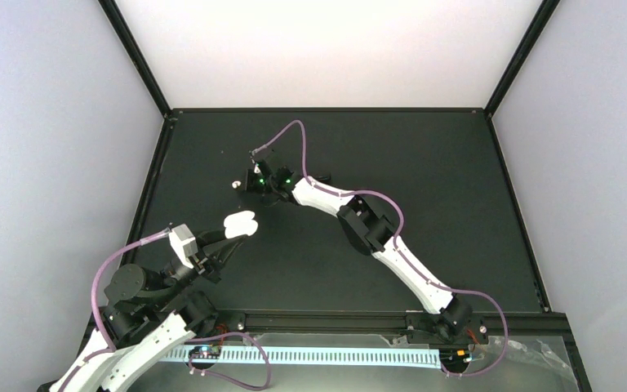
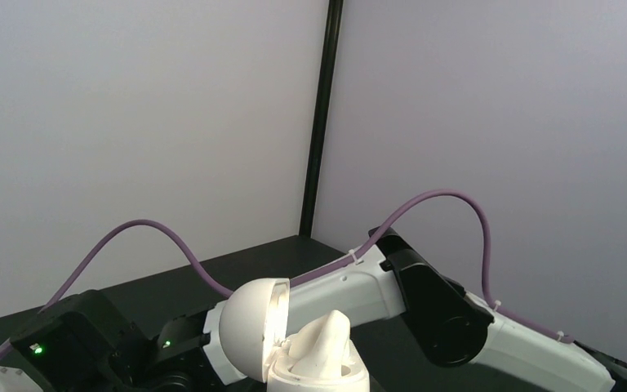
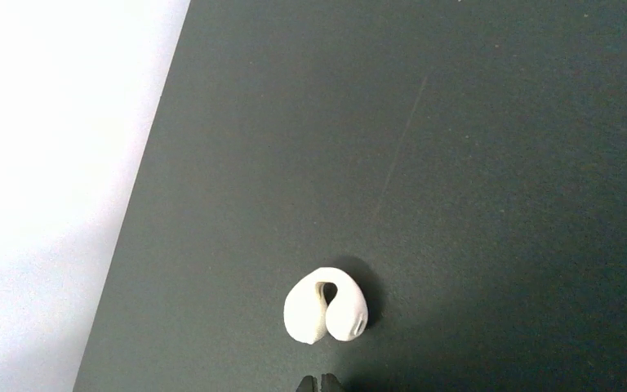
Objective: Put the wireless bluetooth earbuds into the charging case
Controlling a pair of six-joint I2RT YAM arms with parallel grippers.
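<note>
The white charging case is held up by my left gripper at the lower left of the top view. In the left wrist view its lid stands open, with a white earbud shape seated in the case body. A white earbud lies on the black mat in the right wrist view, just in front of my right gripper, whose fingertips show shut at the bottom edge with nothing seen between them. In the top view that earbud is left of the right gripper.
The black mat is bare on the right and at the back. Pale walls and black frame rails bound it. My right arm stretches diagonally across the mat from the lower right.
</note>
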